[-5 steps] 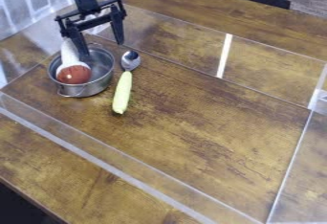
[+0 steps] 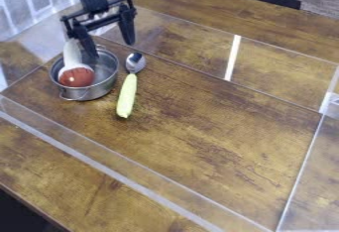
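My black gripper [image 2: 95,30] hangs at the upper left, open, its fingers spread above the back of a metal pot [image 2: 98,90]. The pot holds a red round item [image 2: 75,76] and a pale elongated item [image 2: 71,53] standing against its left side. Right of the pot are a small silver spoon-like object [image 2: 135,61] and a pale yellow corn-like item [image 2: 126,97]. Whether anything touches the fingertips is hard to tell.
The wooden table [image 2: 225,147] is largely bare to the right and front. White lines cross its surface, and a dark slot lies at the back edge.
The gripper has shifted slightly right over the last second. The pot and the items around it appear unmoved.
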